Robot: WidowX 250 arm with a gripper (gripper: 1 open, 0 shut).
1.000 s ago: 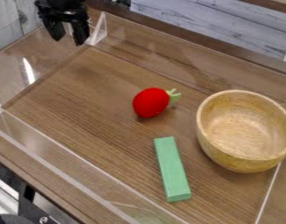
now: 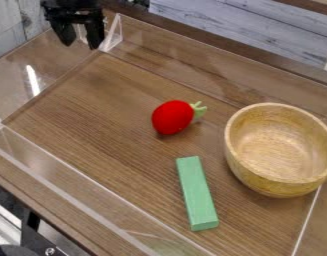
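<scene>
The black gripper [image 2: 79,32] is at the top left, above the wooden table, apart from all objects; it looks open with nothing between its fingers, though it is small and dark. A red strawberry-like object [image 2: 173,117] with a green top lies near the middle. A wooden bowl [image 2: 278,160] sits at the right, empty. A green block [image 2: 197,195] lies at the lower middle, below and left of the bowl.
The left and central upper table [image 2: 86,130] is clear. The table's edge runs along the lower left and across the top right.
The gripper has shifted very slightly at the top left. The objects on the table are unchanged.
</scene>
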